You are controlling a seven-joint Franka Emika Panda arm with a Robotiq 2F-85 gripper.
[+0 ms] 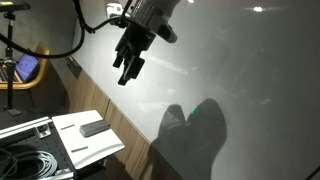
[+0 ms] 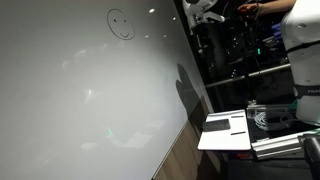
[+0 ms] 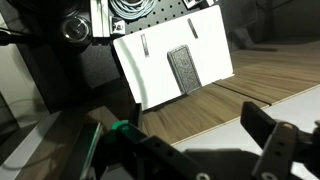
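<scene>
My gripper (image 1: 125, 72) hangs in front of the whiteboard (image 1: 225, 75), above a white sheet (image 1: 103, 148). In the wrist view its dark fingers (image 3: 268, 140) stand wide apart at the bottom corners, with nothing held between them. A dark grey eraser-like block (image 3: 184, 68) lies on the sheet, well away from the fingers. Two thin dark pens, one pen (image 3: 145, 44) and another pen (image 3: 192, 27), lie beside the block. A drawn smiley face (image 2: 120, 24) shows high on the whiteboard in exterior view 2.
Coiled cable (image 1: 35, 163) lies in the dark area by the sheet. A wooden strip (image 3: 210, 110) runs between sheet and whiteboard. An orange chair (image 1: 38, 65) and a laptop (image 1: 22, 70) stand at the far left. The air between gripper and sheet looks clear.
</scene>
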